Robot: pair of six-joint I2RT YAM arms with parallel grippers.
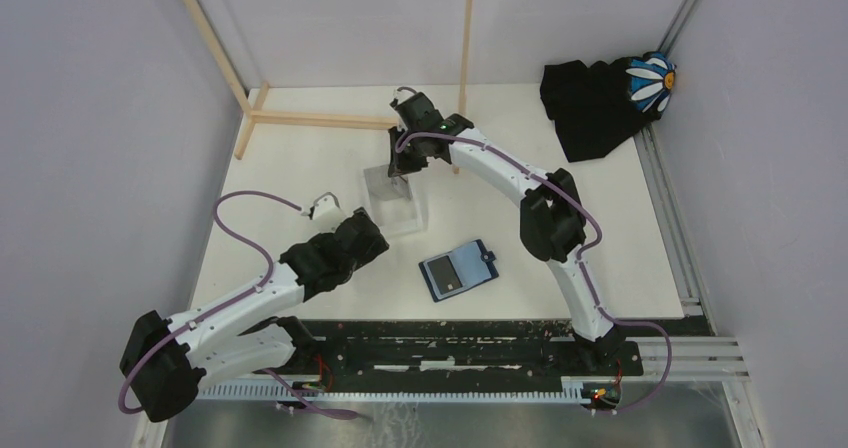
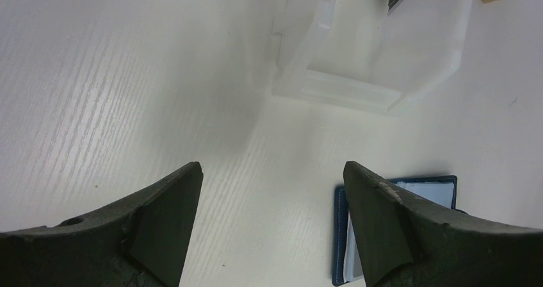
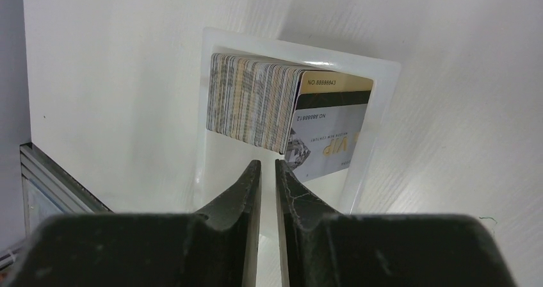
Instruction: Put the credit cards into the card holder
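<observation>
The white tray (image 1: 420,213) holds a tight stack of cards (image 3: 256,101) standing on edge. At the stack's face, a silver VIP card (image 3: 328,136) sits lower than the gold card (image 3: 336,82) behind it. My right gripper is over the tray, its fingertips close together beside the silver card's edge. A narrow gap shows between them; whether they grip anything is unclear. The blue card holder (image 1: 458,270) lies flat to the tray's lower right. My left gripper hangs open and empty, short of the tray and left of the holder.
Wooden bars (image 1: 320,120) stand along the back, behind the tray. A dark cloth (image 1: 597,108) with a flower lies at the far right. The right side of the white table (image 1: 620,238) is bare except for the dark cloth.
</observation>
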